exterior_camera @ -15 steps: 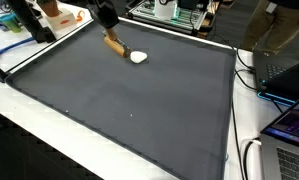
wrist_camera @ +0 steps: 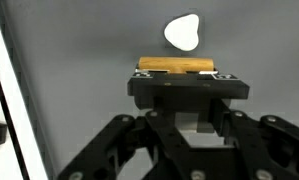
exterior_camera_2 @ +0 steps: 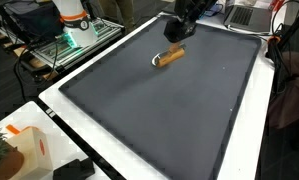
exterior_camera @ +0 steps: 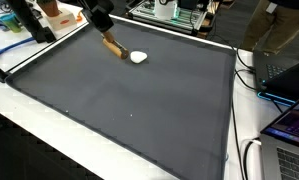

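Note:
An orange-brown wooden piece (exterior_camera: 114, 46) is held at a tilt by my dark gripper (exterior_camera: 105, 32) near the far left of the grey board. From the other side, the same wooden piece (exterior_camera_2: 171, 58) shows below the gripper (exterior_camera_2: 176, 44). Seen from the wrist, the fingers are closed and the wooden piece (wrist_camera: 176, 65) juts out beyond the fingers, whose grip hides the rest of it. A small white rounded object (exterior_camera: 138, 57) lies close by on the board, apart from the gripper; in the wrist view this white object (wrist_camera: 182, 33) is just above the wooden piece.
Most of the grey board (exterior_camera: 139, 110) is bare, with a white border round it. Laptops (exterior_camera: 289, 158) and cables stand along the right side. A white box beside a potted plant (exterior_camera_2: 9, 160) sits at the near left in exterior view 2.
The gripper and the wooden piece have shifted only very slightly. The white object lies in the same place.

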